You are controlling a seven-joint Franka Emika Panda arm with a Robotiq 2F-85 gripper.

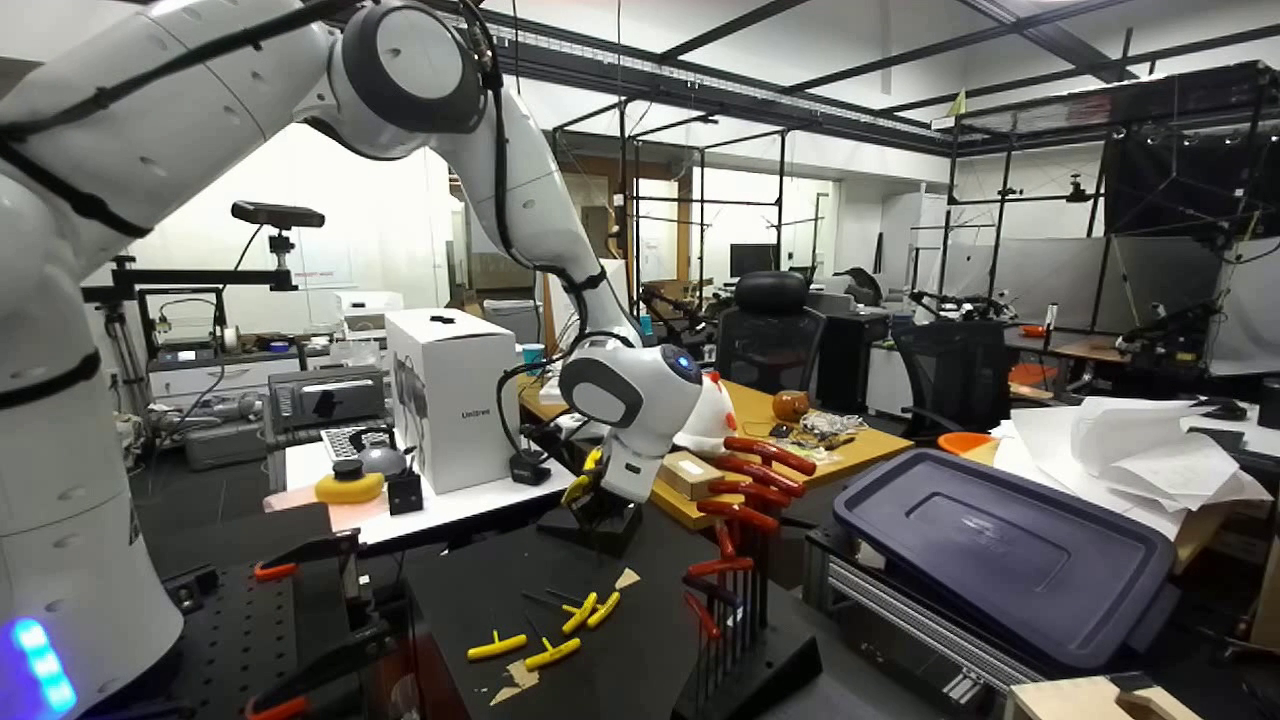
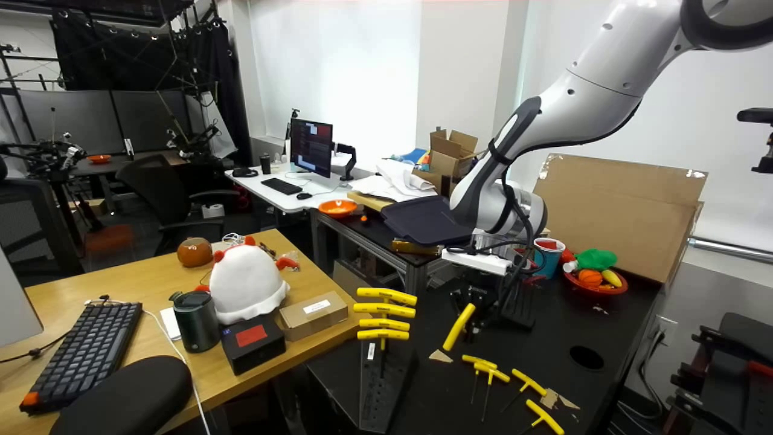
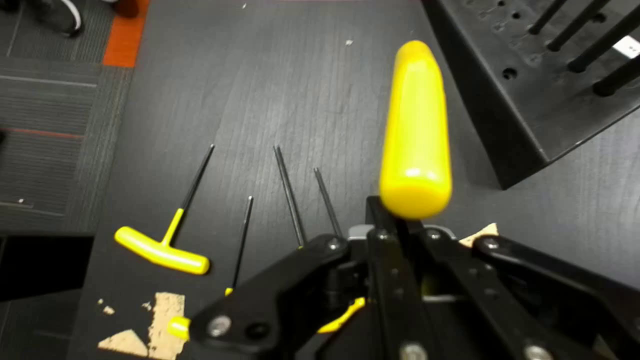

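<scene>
My gripper is shut on a yellow T-handle key, whose handle stands up past the fingertips in the wrist view; its shaft is hidden. In exterior view 2 the held handle is tilted, in the air beside the black stand, where several yellow-handled keys stand upright. The stand lies to the upper right of the held key in the wrist view. Loose yellow T-handle keys lie on the black table below, left of the gripper. In exterior view 1 the hand partly hides the stand.
A second rack of red-handled keys stands at the table's right side in exterior view 1. A white box and a wooden desk lie beyond. Torn tan scraps litter the tabletop. A bowl of toys sits at the far side.
</scene>
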